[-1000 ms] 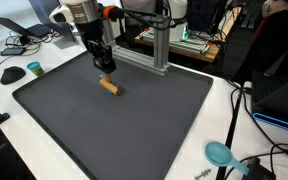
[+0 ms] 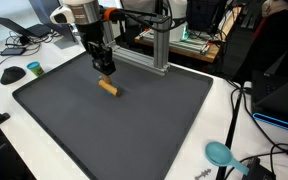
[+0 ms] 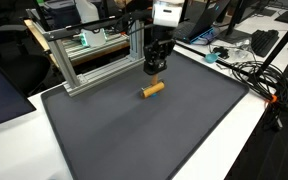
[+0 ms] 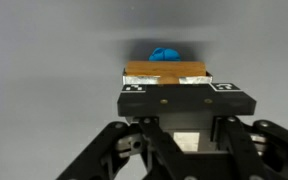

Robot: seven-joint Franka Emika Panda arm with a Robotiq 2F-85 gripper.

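Note:
My gripper points down over the dark board, shut on a small wooden block. In exterior view 2 the block shows as a short tan piece below the fingers. Its lower end is an orange cylinder on its side. The wrist view has the wooden block as a band across the gripper front, with a small blue thing just beyond it. The cylinder is not clearly visible in the wrist view.
Around the cylinder the dark board is bare but for a small blue thing right beside it. A metal frame stands along one edge. Farther off are a green cup, a black object and a teal object; cables lie beyond the board.

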